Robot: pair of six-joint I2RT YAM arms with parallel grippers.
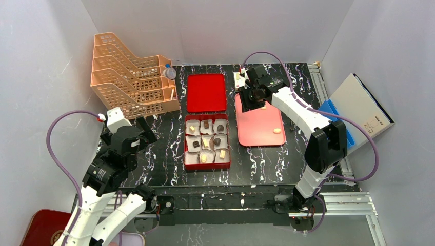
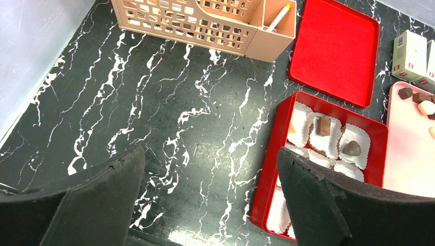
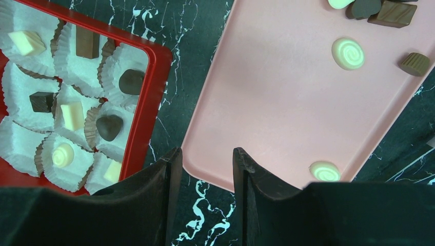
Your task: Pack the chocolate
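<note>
A red box (image 1: pixel 207 167) holds chocolates in paper cups; in the right wrist view its near-left cup (image 3: pixel 18 146) is empty. A pink tray (image 1: pixel 255 128) holds several dark and pale chocolates, including a pale round one (image 3: pixel 324 171). My right gripper hangs over the tray's upper part in the top view, fingers apart, nothing between them. My left gripper stands open left of the box, above bare worktop, nothing between its fingers. The red lid (image 1: pixel 206 92) lies flat behind the box.
An orange slatted organiser (image 1: pixel 128 82) stands back left with a bottle (image 1: pixel 169 72). Small cartons (image 2: pixel 405 56) sit behind the tray. A folder stand (image 1: pixel 359 113) is at the right. Marble worktop is clear left of the box.
</note>
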